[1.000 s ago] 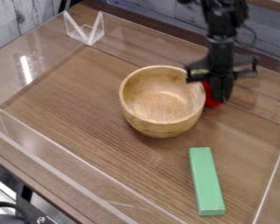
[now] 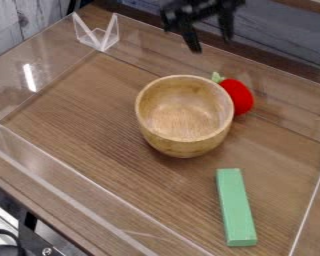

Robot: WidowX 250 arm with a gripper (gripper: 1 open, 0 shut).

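Note:
My black gripper (image 2: pixel 196 22) hangs at the top centre of the camera view, open, above and behind a wooden bowl (image 2: pixel 183 112). A red object (image 2: pixel 234 96), round with a small green top, lies against the bowl's right side. A long mint-green block (image 2: pixel 235 206) lies at the lower right of the wooden table.
A clear plastic V-shaped piece (image 2: pixel 96 31) stands at the upper left. A black cable or part (image 2: pixel 3 240) shows at the lower left corner. The left and middle front of the table are clear.
My gripper has risen from low over the red object and bowl to the top of the view, and has shifted slightly left. The objects look unmoved.

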